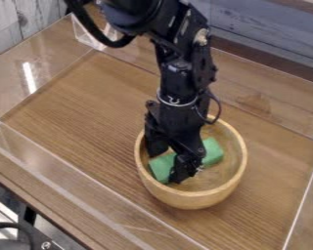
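A tan round bowl [192, 196] sits on the wooden table with a green block [206, 152] inside it. My black gripper [168, 156] is down inside the bowl, open, its fingers at the block and covering part of it. Whether the fingers touch the block is unclear.
The wooden table [81, 117] is clear to the left and right of the bowl. A clear plastic piece stands at the far top left edge. A white wall runs along the back, and a cable lies at the bottom left.
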